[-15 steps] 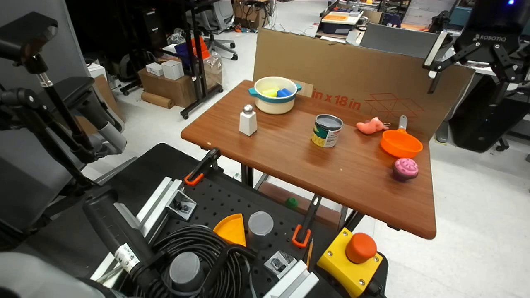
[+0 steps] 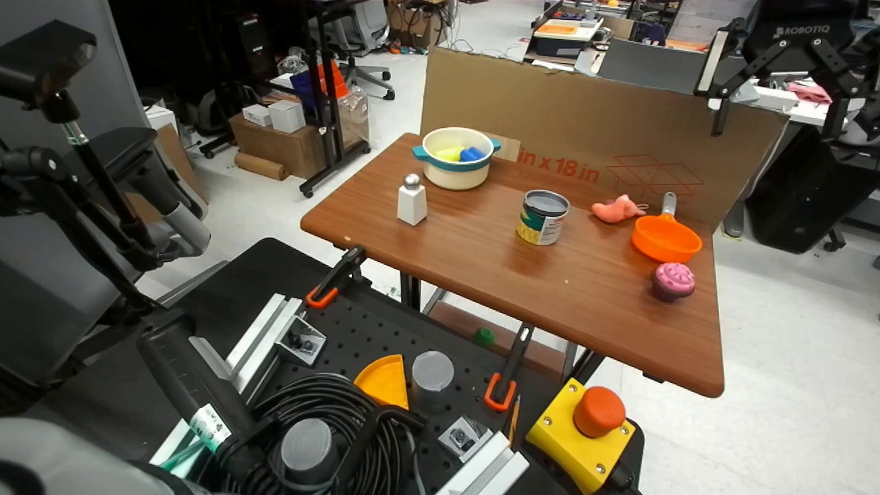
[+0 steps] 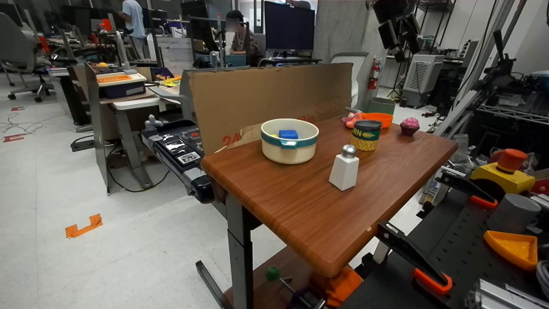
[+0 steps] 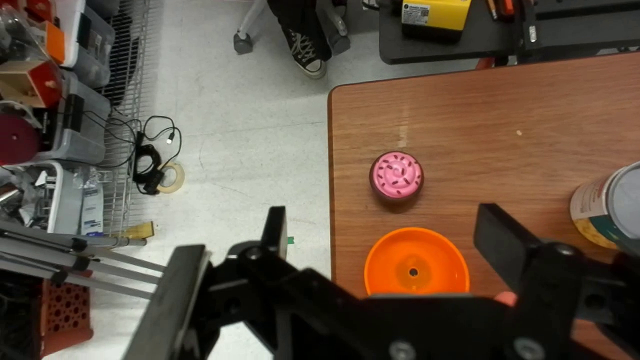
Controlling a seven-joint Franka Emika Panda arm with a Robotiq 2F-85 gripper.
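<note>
High above the right end of the table, my gripper (image 2: 779, 128) stands open with nothing between its fingers. In the wrist view the gripper's spread fingers frame an orange funnel-like pan (image 4: 415, 262), well below them. A pink-topped toy cupcake (image 4: 396, 175) sits just beside that pan. Behind them on the table lies a pink soft toy (image 2: 617, 209), mostly hidden in the wrist view. A corn can (image 2: 544, 218) stands upright mid-table. Farther left are a white shaker (image 2: 412, 201) and a cream pot (image 2: 457, 174) holding blue and yellow pieces.
A cardboard sheet (image 2: 577, 124) walls off the back of the brown table (image 2: 495, 256). Clamps and a yellow box with a red button (image 2: 583, 433) occupy the black cart in front. The table's front middle is bare.
My gripper has shifted slightly up and to the left in exterior view 1, staying open. The objects on the table have not moved.
</note>
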